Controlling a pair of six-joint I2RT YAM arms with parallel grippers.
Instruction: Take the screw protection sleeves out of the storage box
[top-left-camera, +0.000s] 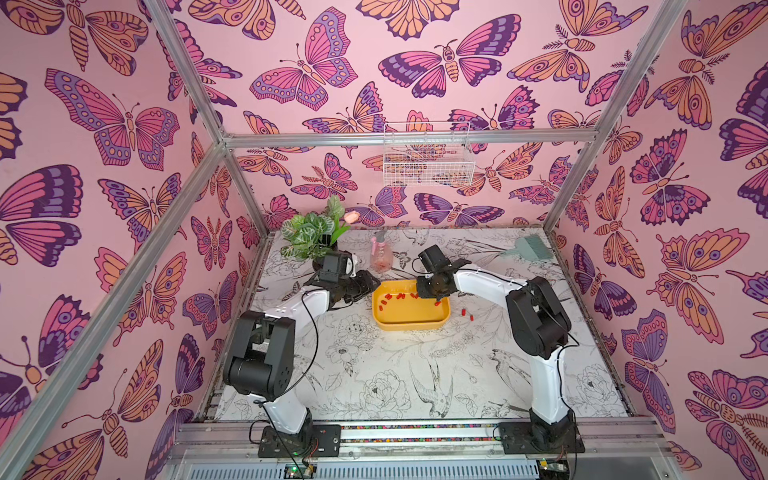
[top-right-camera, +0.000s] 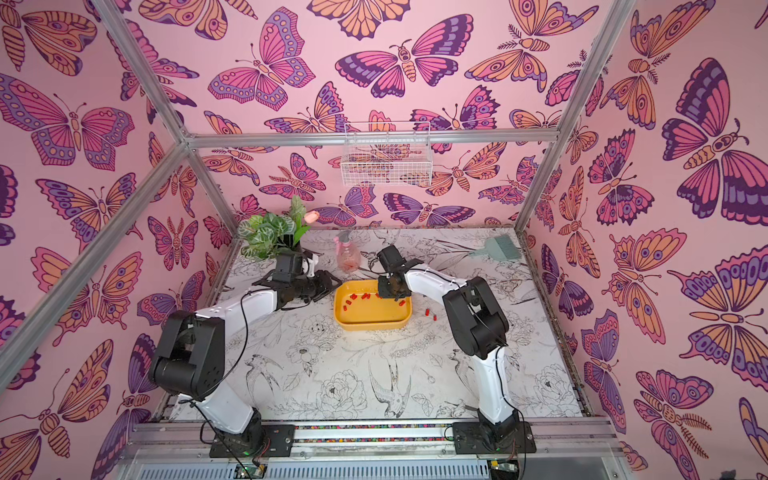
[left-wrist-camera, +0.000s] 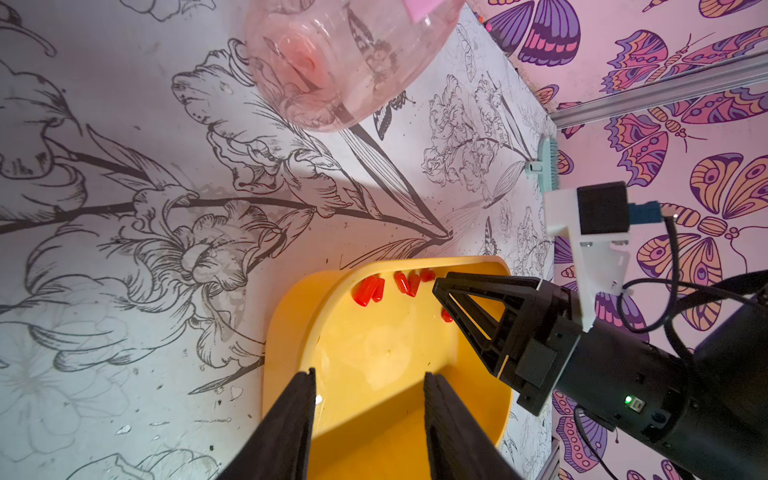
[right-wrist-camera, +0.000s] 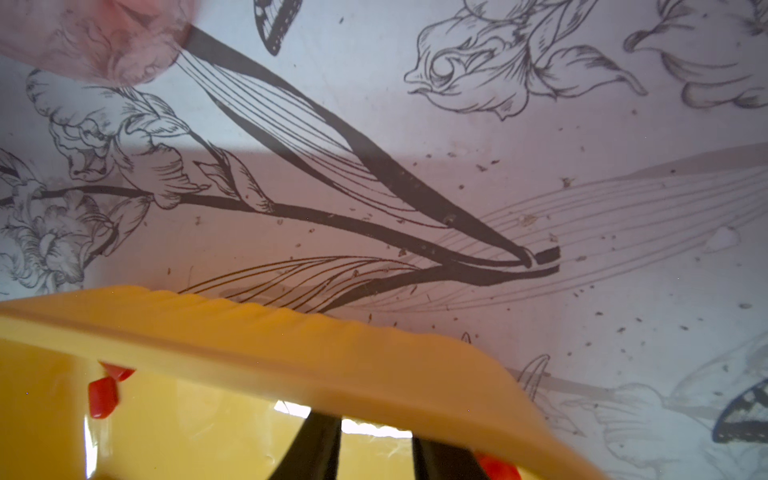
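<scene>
Several small red sleeves (top-left-camera: 401, 296) lie in the yellow storage box (top-left-camera: 410, 326), mostly along its back side. Two more red sleeves (top-left-camera: 463, 312) rest on the table to the right of the box. Over the box's back right part, my right gripper is open, its fingertips inside the rim. In the right wrist view, one red sleeve (right-wrist-camera: 497, 466) shows just right of its fingers, partly cut off by the rim. My left gripper is above the box's left side, fingers apart with nothing between them; red sleeves (left-wrist-camera: 367, 290) lie beyond it.
A pink clear bottle (top-left-camera: 381, 254) stands behind the box, with a potted plant (top-left-camera: 317, 232) at the back left. A grey-green brush (top-left-camera: 530, 248) lies at the back right. The table (top-left-camera: 408, 376) in front of the box is clear.
</scene>
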